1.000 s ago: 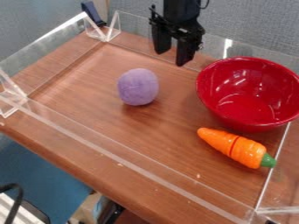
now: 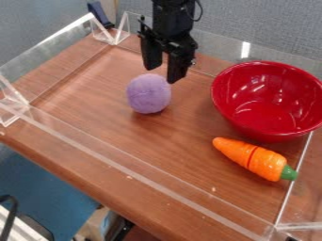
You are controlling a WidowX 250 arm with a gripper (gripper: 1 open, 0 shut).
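Observation:
My black gripper (image 2: 164,58) hangs at the top centre, its two fingers apart and pointing down with nothing seen between them, above and behind a purple ball (image 2: 149,93). The ball rests on the wooden board. A red bowl (image 2: 265,99) stands to the right, and an orange carrot (image 2: 249,158) with a green top lies in front of the bowl.
A clear plastic wall runs round the wooden board (image 2: 101,127). The left and front middle of the board are free. A blue floor and some cables show at the lower left.
My gripper has moved left, from above the back right near the bowl toward the ball. The ball, bowl and carrot have not moved.

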